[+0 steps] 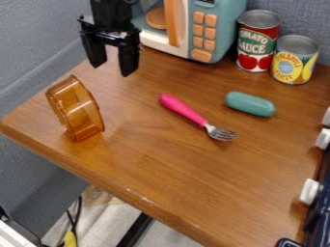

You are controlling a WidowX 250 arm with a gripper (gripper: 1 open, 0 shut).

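My black gripper [111, 58] hangs at the top left over the wooden table [168, 183], its two fingers apart with nothing between them. Below it an amber transparent ring-like container [77, 111] lies tilted on its side near the left edge. A pink-handled fork [187, 113] lies in the middle, and a teal oblong object [250, 103] rests to its right.
A toy microwave [206, 29] stands at the back, with a red tomato can [257, 43] and a yellow can [294, 60] beside it. A dark appliance with white knobs [318, 193] lines the right edge. The front middle is clear.
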